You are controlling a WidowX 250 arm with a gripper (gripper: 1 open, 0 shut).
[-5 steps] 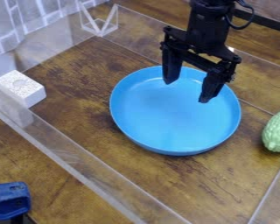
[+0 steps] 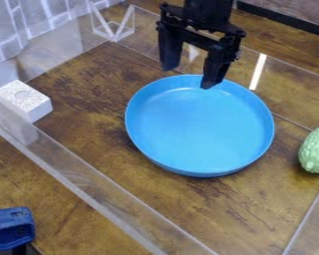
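My black gripper (image 2: 194,62) hangs over the back rim of a large blue plate (image 2: 199,127) in the middle of the wooden surface. Its two dark fingers stand apart, open, and I see nothing between them. The plate is empty.
A white block (image 2: 19,103) lies at the left. A green textured object (image 2: 315,147) is at the right edge, and a blue object (image 2: 9,227) sits at the lower left. Clear barriers run along the left and right. The wood left of the plate is bare.
My gripper has moved up in the view, away from the middle of the plate toward the back, and slightly left. The plate and other objects are where they were.
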